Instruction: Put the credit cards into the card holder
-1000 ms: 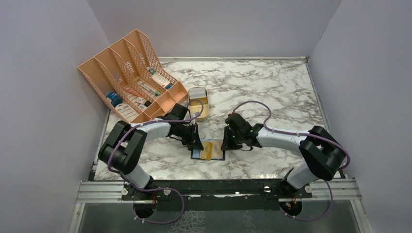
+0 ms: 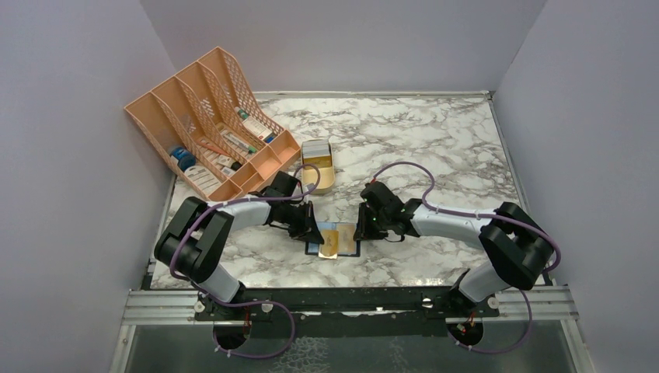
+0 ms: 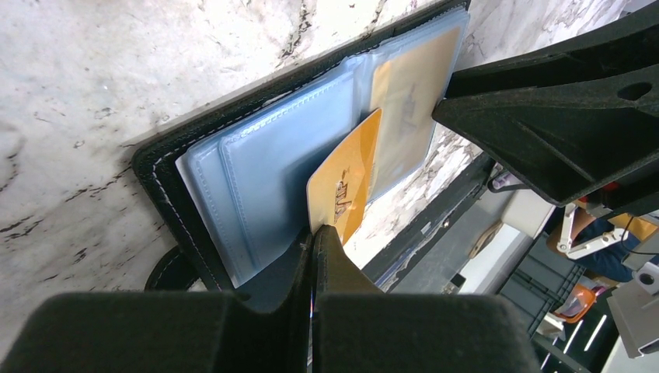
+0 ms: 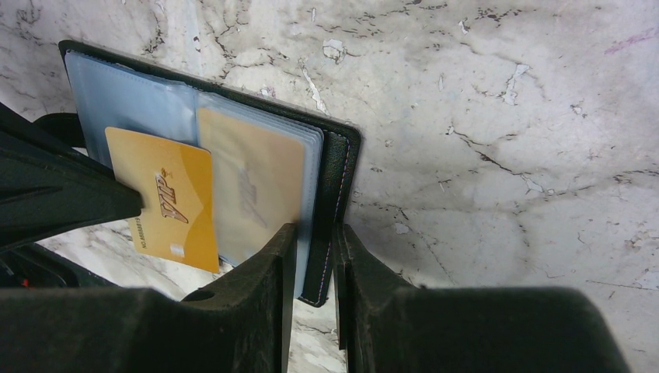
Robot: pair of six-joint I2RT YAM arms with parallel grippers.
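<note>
The card holder (image 2: 350, 239), blue plastic sleeves in a black cover, lies flat on the marble surface, a pale card showing inside its right sleeve (image 4: 249, 175). An orange card (image 3: 346, 175) lies over the blue sleeve in the middle. My left gripper is shut, its tips at the orange card's edge; whether the card is between them is unclear. My right gripper is part open, its fingertips at the holder's right edge, one over the sleeves and the other by the black cover.
A small container (image 2: 319, 175) with cards stands behind the holder. A peach slotted organiser (image 2: 264, 163) with tubes and bottles stands back left. The marble at the back right is clear.
My left gripper has shifted slightly leftward and toward the front, and the orange card has moved slightly with it. The right arm looks still.
</note>
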